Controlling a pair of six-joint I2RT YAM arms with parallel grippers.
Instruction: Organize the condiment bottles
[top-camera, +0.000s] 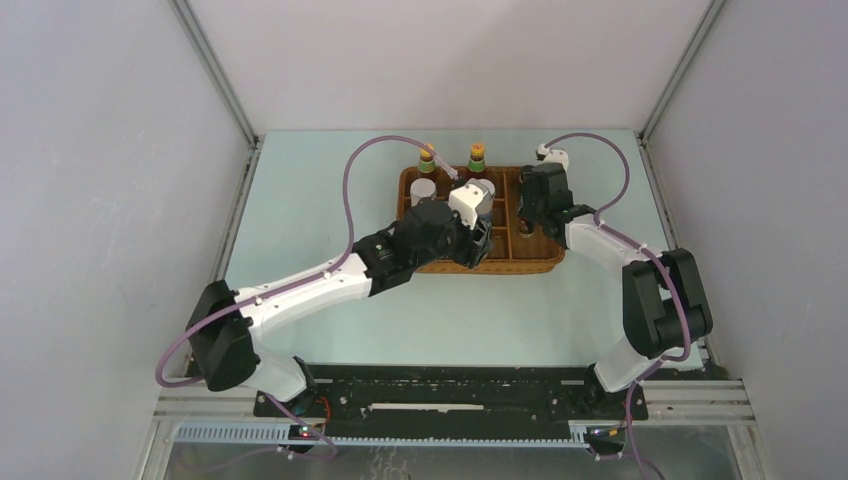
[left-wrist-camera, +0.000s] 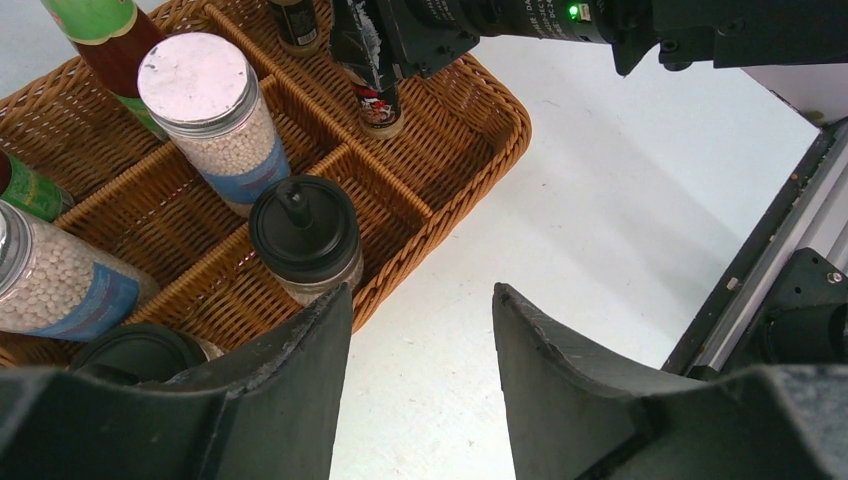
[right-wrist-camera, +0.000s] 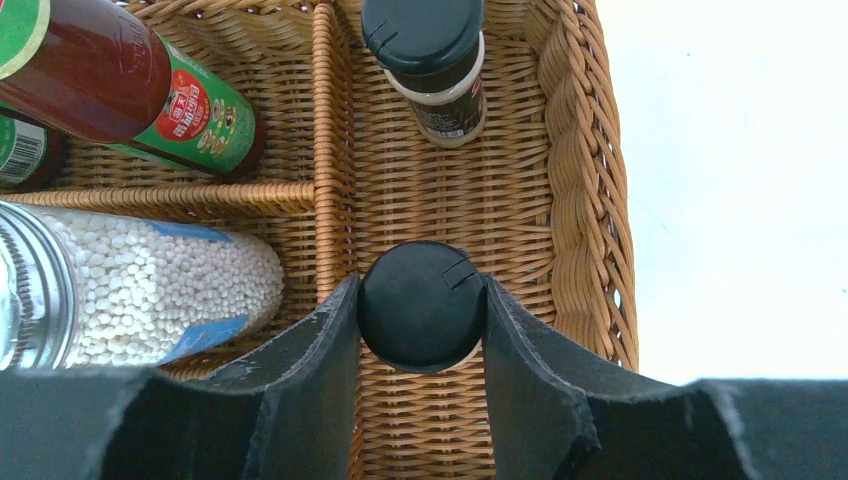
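In the right wrist view my right gripper is shut on a small black-capped bottle (right-wrist-camera: 424, 325), upright in the tray's right-hand long compartment. A second black-capped bottle (right-wrist-camera: 425, 35) stands behind it there. My left gripper is part open over the tray's front edge, with only white table showing between its fingers. Just beyond its left finger is a black-lidded jar (left-wrist-camera: 305, 235) in a front compartment. Another black-lidded jar (left-wrist-camera: 140, 350) is partly hidden by that finger. Two jars of white pellets (left-wrist-camera: 215, 110) and red-brown sauce bottles (top-camera: 477, 158) fill the other compartments.
The divided wicker tray (top-camera: 530, 267) sits toward the back of the table (top-camera: 330, 200). Bare table lies to its left, right and front. In the left wrist view, the right arm (left-wrist-camera: 560, 20) crosses the tray's right side.
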